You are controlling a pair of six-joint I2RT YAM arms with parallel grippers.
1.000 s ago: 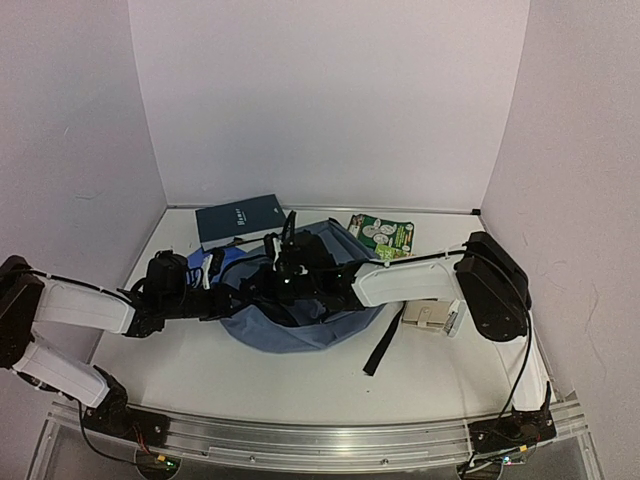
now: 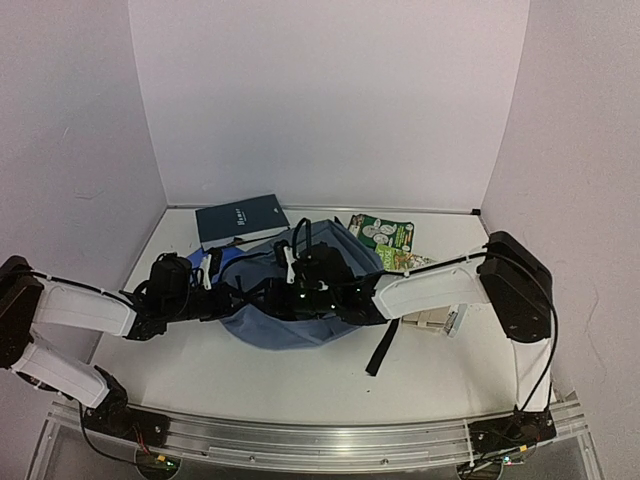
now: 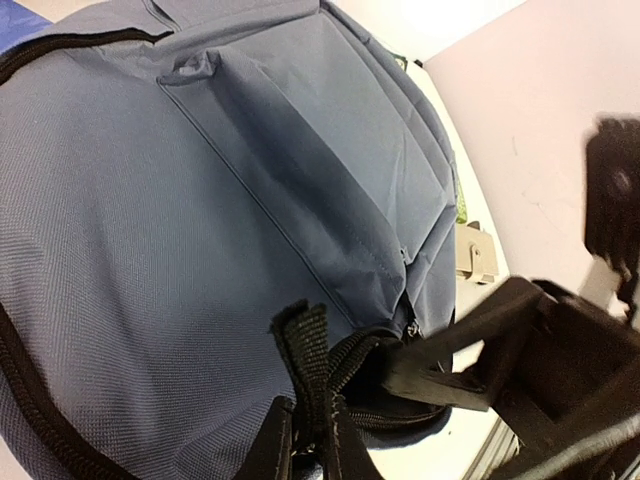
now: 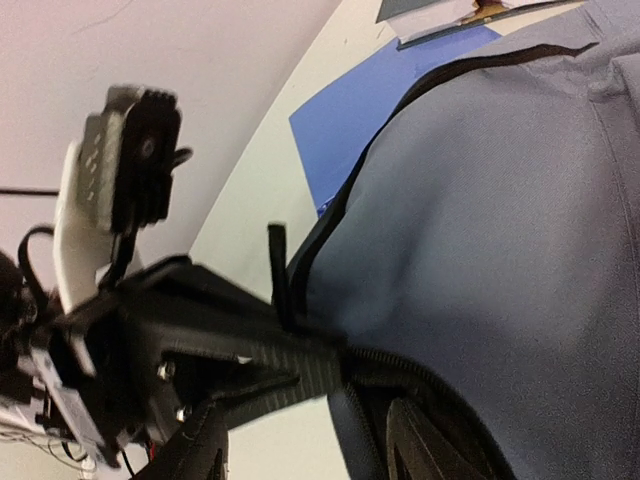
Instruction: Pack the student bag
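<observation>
The blue-grey bag lies in the middle of the table, its black-trimmed mouth partly hidden by both arms. At the bag's left edge is my left gripper; in the left wrist view its fingers are shut on a black strap at the bag's rim. Close beside it, over the bag's opening, is my right gripper. The right wrist view shows its fingers spread apart, with the bag's black zipper edge near them and nothing seen gripped. The bag's inside is mostly hidden.
A dark book lies behind the bag at left, with a blue sheet beside it. Green packs lie at the back right. A beige case is partly under the right arm. The front of the table is mostly clear.
My right arm has shifted toward the front and right, its forearm now covering more of the beige case. The left arm and the bag have barely moved.
</observation>
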